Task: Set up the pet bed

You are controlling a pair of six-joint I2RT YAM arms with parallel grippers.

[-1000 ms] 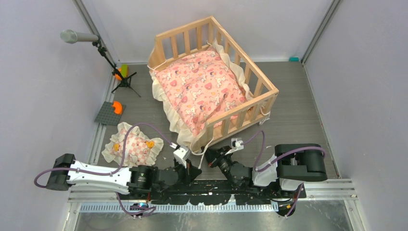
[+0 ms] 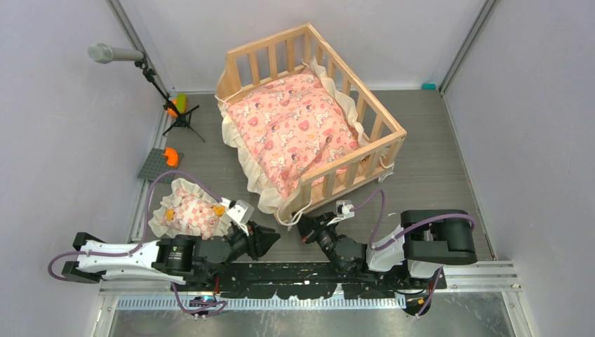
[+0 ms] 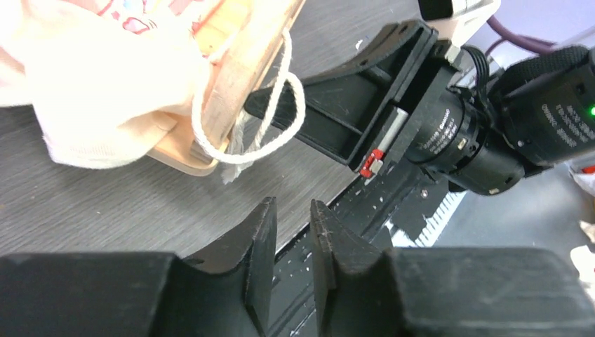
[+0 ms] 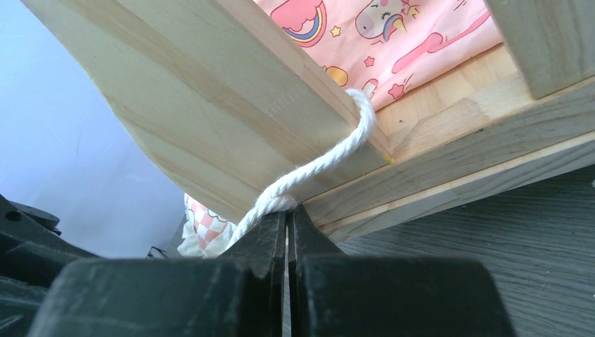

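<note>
The wooden pet bed (image 2: 377, 114) holds a pink mattress (image 2: 290, 126) with a cream frill. At its near corner a white cord wraps round the post, its loop also seen in the left wrist view (image 3: 203, 133). My right gripper (image 2: 303, 223) is shut on the cord, low at that post. My left gripper (image 2: 259, 235) stands part open left of and below the corner, nothing between its fingers.
A small frilled pillow (image 2: 193, 210) lies at the left, beside the left arm. Behind it are a grey mat (image 2: 151, 168) and a tripod (image 2: 181, 119). Free floor lies right of the bed.
My left gripper has moved up and left, away from the cord's loose end, and has opened. The right gripper and bed have stayed put.
</note>
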